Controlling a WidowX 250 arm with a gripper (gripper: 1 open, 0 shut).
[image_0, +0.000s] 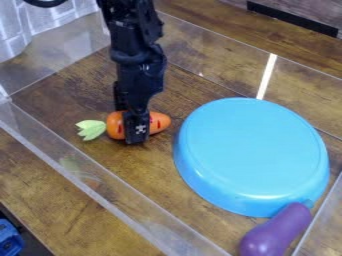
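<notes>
My black gripper (135, 122) comes down from the top centre onto an orange toy carrot (156, 124) with pale green leaves (91, 129), which lies on the wooden floor of the clear-walled box. The fingers straddle or rest on the carrot's middle; whether they are shut on it is hard to tell.
A large blue round lid or plate (251, 155) fills the right side. A purple toy eggplant (274, 232) lies at the bottom right. Transparent walls edge the area at left and bottom. Bare wood (60, 85) lies at the upper left.
</notes>
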